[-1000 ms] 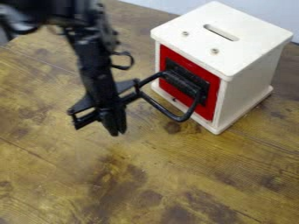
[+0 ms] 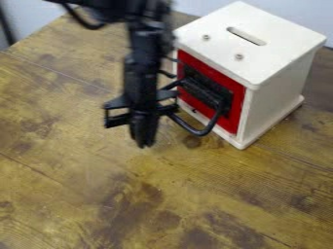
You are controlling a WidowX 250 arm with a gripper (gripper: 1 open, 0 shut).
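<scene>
A white wooden box [image 2: 271, 88] with a slot and screws on top stands at the upper right. Its red front panel [image 2: 229, 120] carries a black mechanism with a bent black handle sticking out toward the lower left. My black gripper [image 2: 143, 131] hangs pointing down just left of that handle, blurred, with its fingers close together and nothing visible between them. Whether it touches the handle cannot be told.
The wooden table [image 2: 104, 195] is clear in the front and at the left. A pale wall lies behind the table at the top.
Over the last second my gripper has moved slightly right, toward the box, and the arm above it has swung to a more upright position. The box stands where it was.
</scene>
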